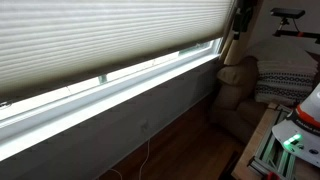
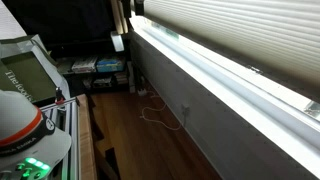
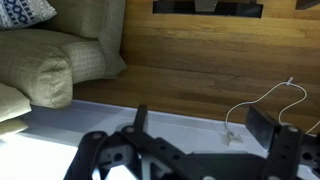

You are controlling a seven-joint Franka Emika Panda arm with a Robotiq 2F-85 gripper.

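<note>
In the wrist view my gripper stands open, its two dark fingers wide apart at the lower edge with nothing between them. It hangs over the wooden floor and the pale window ledge, facing down. A pleated blind covers most of the window in exterior view 1, leaving a bright strip above the white sill. Exterior view 2 shows the same blind from the other side. White parts of the arm with green lights show in the exterior views; the gripper is at the top edge of both.
A white cable lies on the floor by the wall. A brown couch with cushions fills the left of the wrist view. Shelves with books stand at the back in exterior view 2. Open wooden floor lies between.
</note>
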